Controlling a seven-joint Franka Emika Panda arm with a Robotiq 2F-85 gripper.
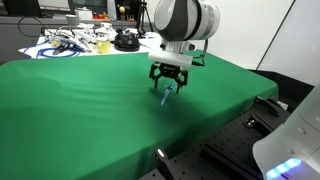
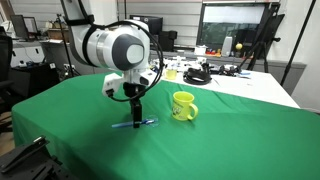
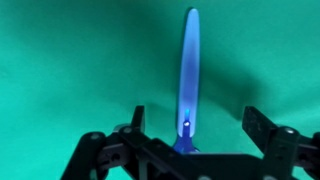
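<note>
A slim blue utensil lies flat on the green cloth; its near part dips under the gripper in the wrist view. In exterior view 2 the utensil rests near the front of the table, and the yellow mug stands upright to its right. My gripper is open above the utensil, with the handle running between the spread fingers and touching neither. From exterior view 1 the gripper appears just over the utensil. How far the fingertips are from the cloth is hard to tell.
Broad stretches of green cloth are clear. Along the back lie cables and a dark device. Beyond the table in exterior view 2 sits a monitor.
</note>
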